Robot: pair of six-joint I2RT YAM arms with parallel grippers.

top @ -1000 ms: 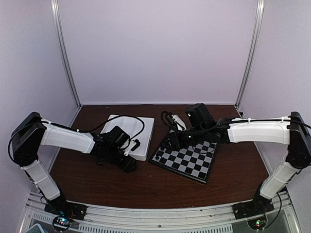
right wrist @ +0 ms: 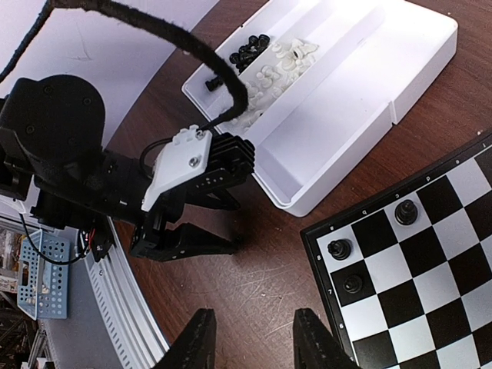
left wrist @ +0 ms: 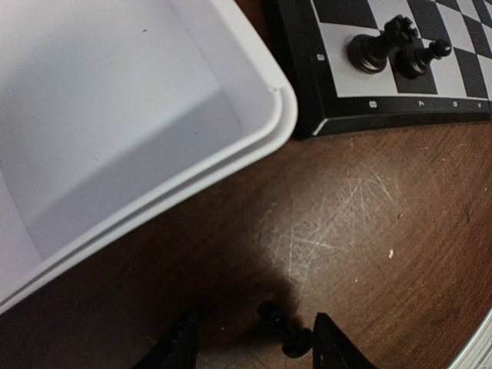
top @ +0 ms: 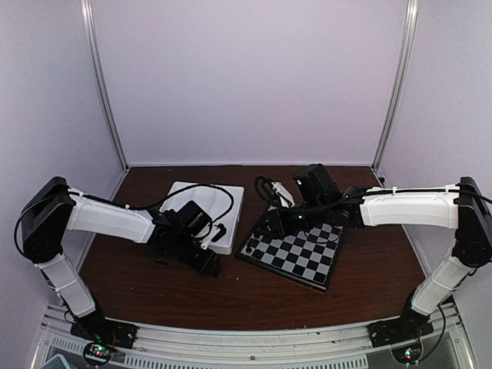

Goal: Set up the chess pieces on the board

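The chessboard (top: 300,257) lies right of centre. On its corner stand a black rook and a black pawn; the right wrist view shows a third black piece (right wrist: 406,211). A black piece (left wrist: 294,342) lies on its side on the wood between the fingertips of my open left gripper, low at the front left of the board. My right gripper hangs over the board's near-left corner area, fingers apart, nothing between them.
A white box (right wrist: 419,77) sits beside the board, with black pieces (right wrist: 250,48) and white pieces (right wrist: 296,54) in compartments. The front of the wooden table (top: 261,307) is clear.
My left gripper has shifted slightly toward the front of the table compared with about a second ago. The right arm looks unchanged in the top view.
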